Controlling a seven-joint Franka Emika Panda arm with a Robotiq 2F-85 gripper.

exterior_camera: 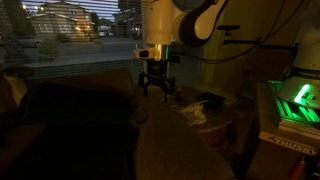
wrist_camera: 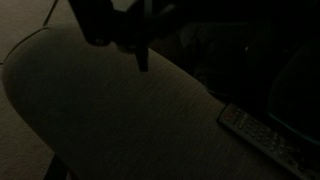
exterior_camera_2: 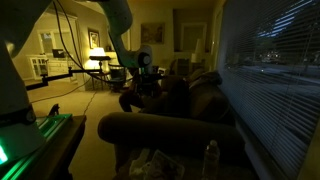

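Note:
Over the rounded arm of a dark sofa point(exterior_camera: 180, 140), my gripper point(exterior_camera: 155, 94) points down with its fingers apart and nothing visible between them. In the wrist view the gripper shows only as a dark outline at the top, above the sofa arm point(wrist_camera: 110, 105). A remote control point(wrist_camera: 262, 138) with rows of buttons lies at the right of that view, along the edge of the sofa arm and apart from the fingers. Much of the scene is dim, so the sofa seat's contents are hard to tell.
Window blinds point(exterior_camera: 95, 75) stand behind the sofa. Light-coloured clutter point(exterior_camera: 192, 112) lies beyond the sofa arm. At the near end in the second exterior view, a clear bottle point(exterior_camera_2: 210, 160) stands upright. A lit lamp point(exterior_camera_2: 98, 54) is far back.

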